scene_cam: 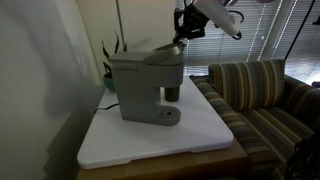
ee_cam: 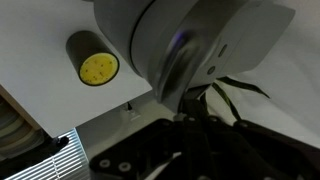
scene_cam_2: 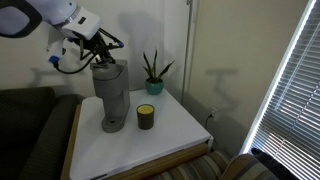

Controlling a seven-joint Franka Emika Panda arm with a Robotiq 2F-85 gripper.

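A grey pod coffee machine (scene_cam: 140,88) stands upright on a white table (scene_cam: 110,150). Its upper part and lid (scene_cam: 163,55) lie right under my gripper (scene_cam: 179,42). From the second exterior view, the gripper (scene_cam_2: 100,62) is at the top of the machine (scene_cam_2: 114,100). The wrist view shows the machine's rounded grey top (ee_cam: 185,45) filling the upper middle, close against the dark gripper. The fingers look shut, with nothing plainly visible between them. Whether the fingertips touch the lid's edge is hard to tell.
A dark cup with a yellow top (scene_cam_2: 146,117) stands beside the machine. Behind is a plant in a teal pot (scene_cam_2: 153,86). A striped sofa (scene_cam: 245,87) borders the table. The table's front part is clear.
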